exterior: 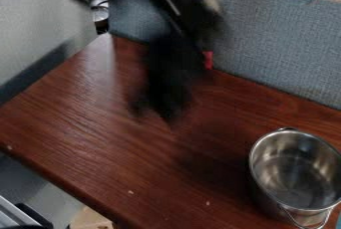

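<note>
My black gripper (163, 102) is motion-blurred over the upper middle of the wooden table, its fingers pointing down; whether they are open or shut is unclear. Behind it, mostly hidden, a small part of a red object (208, 60) shows near the table's back edge. A steel pot (288, 173) with a wire handle stands at the right of the table.
The wooden table (94, 133) is clear on its left and front. A grey fabric partition (280, 54) runs along the back, and another grey panel (34, 44) stands at the left.
</note>
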